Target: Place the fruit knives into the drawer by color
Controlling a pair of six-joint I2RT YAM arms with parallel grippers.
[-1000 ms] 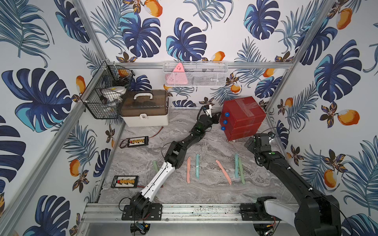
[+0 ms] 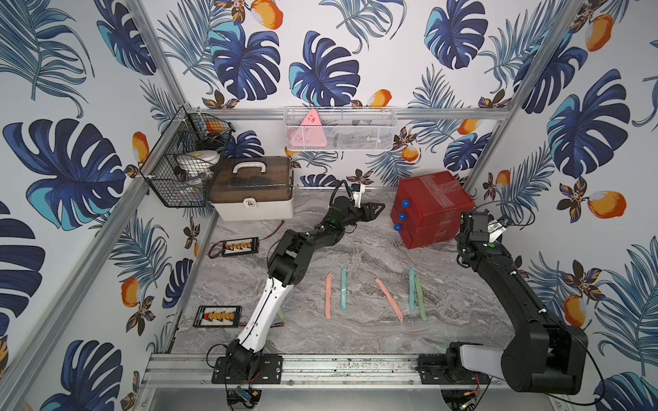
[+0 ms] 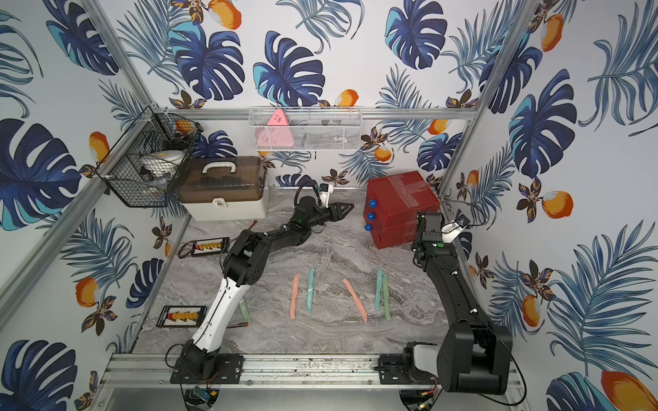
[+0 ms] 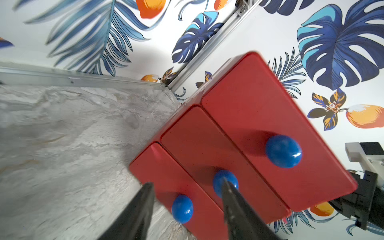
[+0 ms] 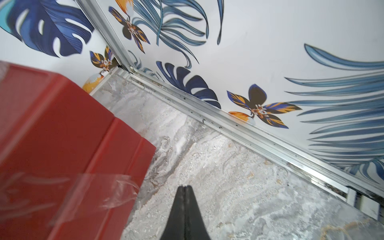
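Observation:
The red drawer box [image 2: 438, 205] stands at the back right, all three drawers shut, each with a blue knob [image 4: 284, 151]. My left gripper is partly open in front of the drawer faces. Nothing is between its fingers, and it is clear of the knobs. At the box's right side, my right gripper is shut, with nothing visible between its tips. Several knives lie on the table: pink [image 2: 327, 296], teal [image 2: 343, 290], pink [image 2: 388, 300], teal [image 2: 412, 287] and green [image 2: 420, 298]. Another green knife [image 3: 244, 310] is partly covered by my left arm.
A brown-lidded case [image 2: 251, 188] and a black wire basket [image 2: 188, 164] fill the back left. Small framed trays [image 2: 218, 316] lie at the left. A white mesh basket [image 2: 356, 130] hangs on the back rail. Bare table lies between the knives and the box.
The red box has shifted right. My left gripper was close to its knobs and has drawn back left. The right gripper has moved up and right along the box's side.

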